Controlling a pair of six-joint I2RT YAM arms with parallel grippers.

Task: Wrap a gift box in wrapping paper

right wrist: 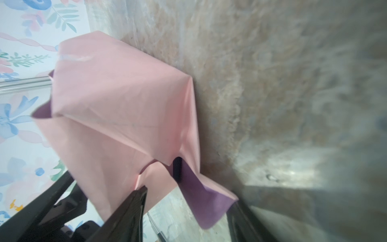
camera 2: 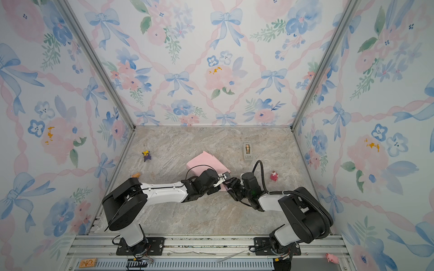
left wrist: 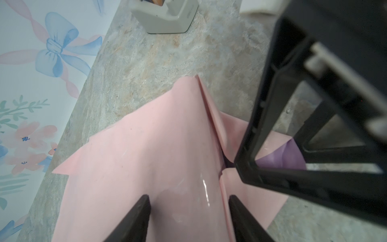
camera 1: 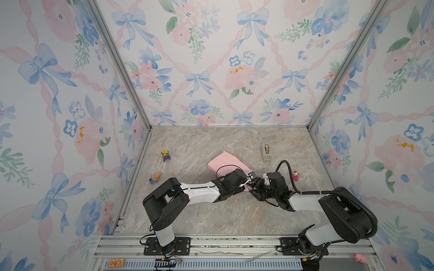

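Note:
The gift box is covered by pink wrapping paper (camera 1: 226, 161) in the middle of the table. A loose end of the wrap, with a purple inner side (right wrist: 203, 201), sticks out near the right gripper. My left gripper is over the package, its fingers apart on either side of the covered top and edge. The right gripper faces the open paper end from the right; its fingers stand apart, with the purple-lined flap tip showing between them. In both top views the two grippers almost touch and hide that end of the package.
A grey tape dispenser (camera 1: 266, 152) stands behind the package to the right. Small toys lie to the sides: a purple-yellow figure (camera 1: 166, 155), an orange-blue one (camera 1: 155, 178) and a red one (camera 1: 295, 175). The table's front strip holds the arm bases, a small orange tag, a thin stick and a pink toy.

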